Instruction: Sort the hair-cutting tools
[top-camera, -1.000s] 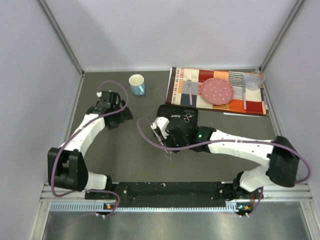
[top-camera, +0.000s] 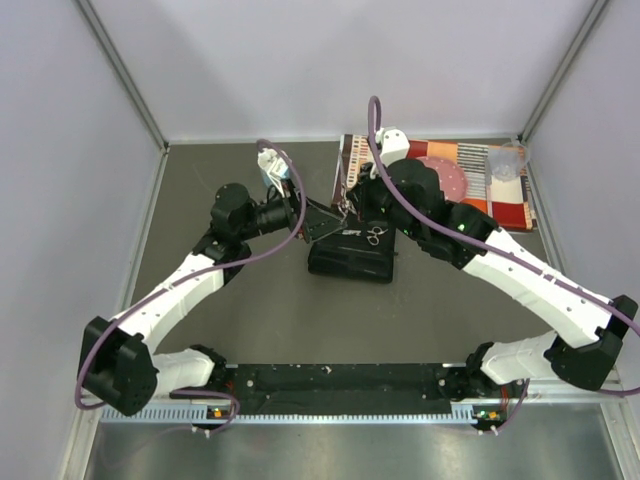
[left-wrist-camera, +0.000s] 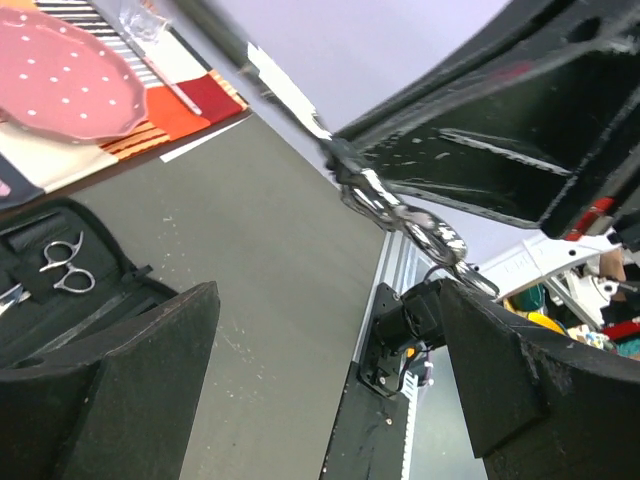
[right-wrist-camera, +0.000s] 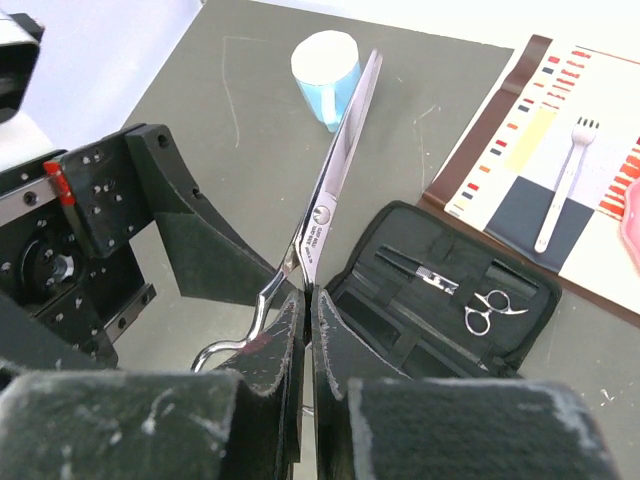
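Note:
A long pair of silver scissors (right-wrist-camera: 320, 210) is gripped by my right gripper, its shut fingertips meeting near the pivot. The blades point up and away, the handle loops to the lower left. My left gripper stands open beside it; the scissors (left-wrist-camera: 385, 200) cross edge-on at its opening, and whether they touch its fingers I cannot tell. One left finger (right-wrist-camera: 210, 245) shows close behind the handles. On the table lies the open black tool case (right-wrist-camera: 385, 245), holding another silver pair of scissors (right-wrist-camera: 488, 310) with a toothed blade part beside its loops.
A light blue mug (right-wrist-camera: 330, 78) stands behind the left gripper. Past the case are a striped placemat (top-camera: 440, 150), a red dotted plate (top-camera: 452, 180), a white fork (right-wrist-camera: 565, 185) and a clear cup (top-camera: 507, 160). The table's front is bare.
My right gripper has lifted the scissors from in front of the case to above its back part. My left gripper has come right, up to the scissors' handles, now partly covering the mug from above.

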